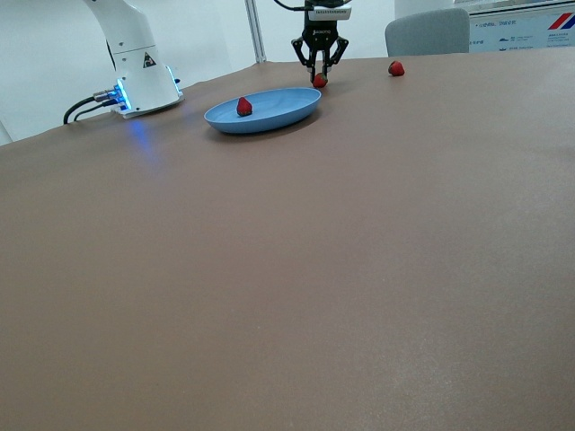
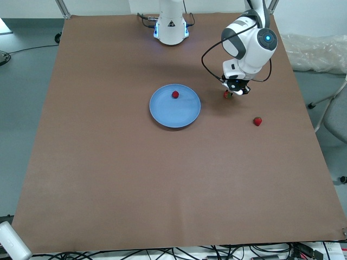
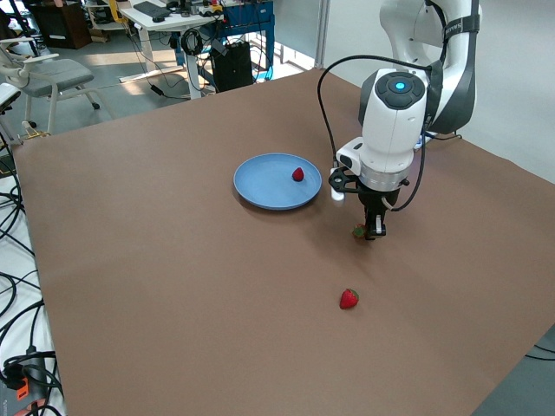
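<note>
My gripper (image 1: 319,74) points down over a strawberry (image 1: 320,82) on the brown table, its fingertips beside the fruit; whether they grip it I cannot tell. In the right view that strawberry (image 3: 358,231) is partly behind the gripper. A blue plate (image 2: 162,108) holds another strawberry (image 2: 175,94), left of the gripper in the left view. A third strawberry (image 2: 257,121) lies on the table nearer the front right.
The brown table (image 2: 162,184) is mostly clear. The white robot base (image 2: 171,30) with cables stands at the back. A grey chair is beyond the table's right edge in the left view.
</note>
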